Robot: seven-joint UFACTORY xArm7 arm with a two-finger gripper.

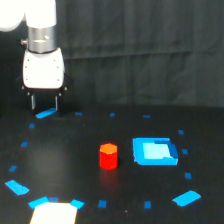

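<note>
My gripper [44,101] is at the upper left, its two fingers spread apart and nothing visible between them. Near the middle of the dark surface lies a red hexagonal piece [108,155], well away from the gripper, toward the lower right. To the right of that piece is a blue shape [138,152] with a pale, nearly white patch [157,151] inside it. Whether this shape is raised or flat, I cannot tell.
Just below my gripper shows a small blue patch [46,113]. Other blue patches include one at the left [17,187] and one at the lower right [186,198]. A cream square [54,214] is cut by the bottom edge. Dark curtains hang behind.
</note>
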